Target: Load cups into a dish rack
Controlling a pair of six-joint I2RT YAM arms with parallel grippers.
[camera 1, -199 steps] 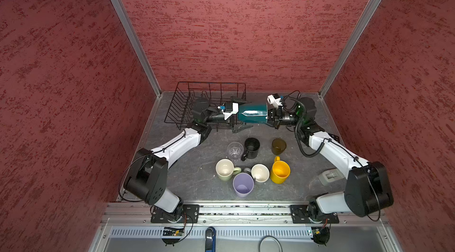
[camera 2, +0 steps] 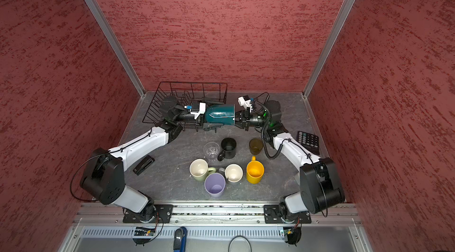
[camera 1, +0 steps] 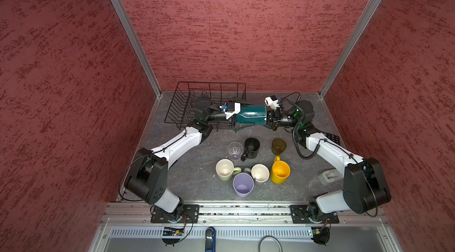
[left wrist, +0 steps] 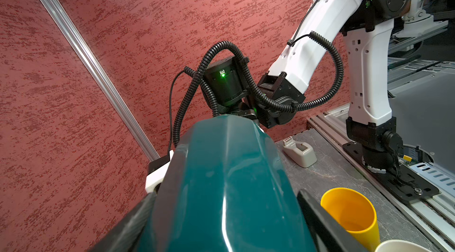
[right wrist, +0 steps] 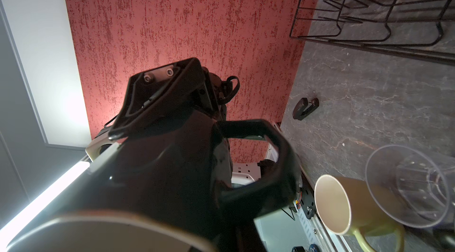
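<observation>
A teal mug (camera 1: 253, 115) hangs sideways in the air between my two arms, in front of the dish rack (camera 1: 213, 82). My right gripper (camera 1: 268, 118) is shut on its rim end. Around the mug's other end my left gripper (camera 1: 246, 115) is open, a finger on either side. In the left wrist view the mug (left wrist: 232, 185) fills the space between the blurred fingers; contact is hard to judge. Its handle (right wrist: 279, 171) shows in the right wrist view. On the table stand a black mug (camera 1: 251, 146), clear glass (camera 1: 234, 151), brown glass (camera 1: 278, 145) and yellow mug (camera 1: 280, 171).
Nearer the front edge are a cream mug (camera 1: 224, 169), a purple cup (camera 1: 243, 184) and a small white cup (camera 1: 260, 173), close together. A black stapler (camera 2: 143, 164) lies at left, a calculator (camera 2: 308, 141) at right. The left arm partly covers the rack.
Over the last second my right gripper and the mug have shifted slightly left, bringing the mug deeper between the left fingers. The left arm moved very little.
</observation>
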